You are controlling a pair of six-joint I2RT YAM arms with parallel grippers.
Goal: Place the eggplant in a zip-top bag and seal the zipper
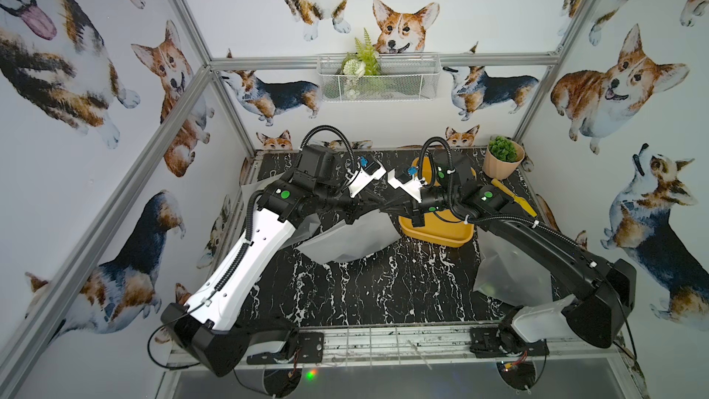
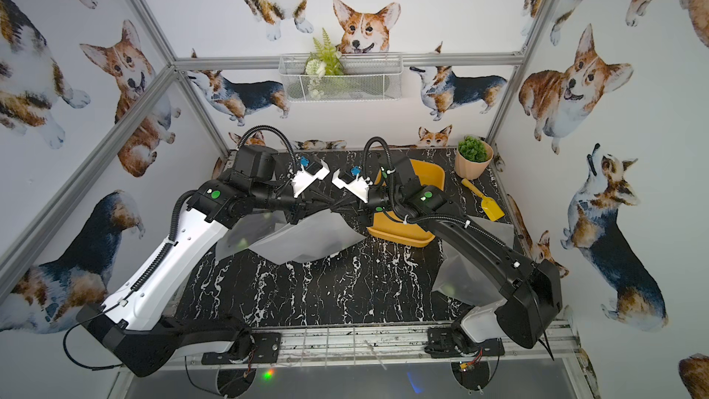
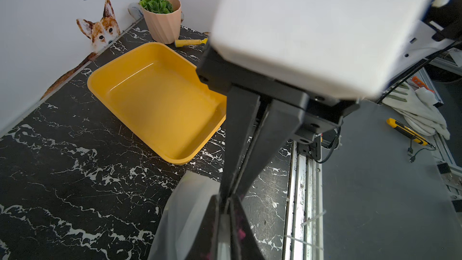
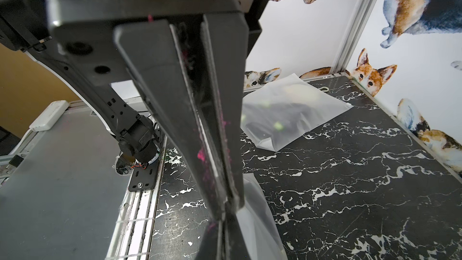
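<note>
My left gripper (image 1: 369, 203) and right gripper (image 1: 391, 203) meet tip to tip above a frosted zip bag (image 2: 302, 240) near the middle of the table. Both are shut; in the wrist views their fingertips overlap at the bag's upper end, and I cannot clearly tell what is between them. The bag's body (image 3: 178, 221) hangs or lies below them. I cannot make out an eggplant; the bag's contents are unclear.
A yellow tray (image 3: 149, 101) stands right of centre, with a potted plant (image 2: 472, 159) and yellow scoop (image 2: 487, 203) beyond it. Other bags lie at left (image 4: 293, 110) and right (image 1: 509, 273). The front middle is clear.
</note>
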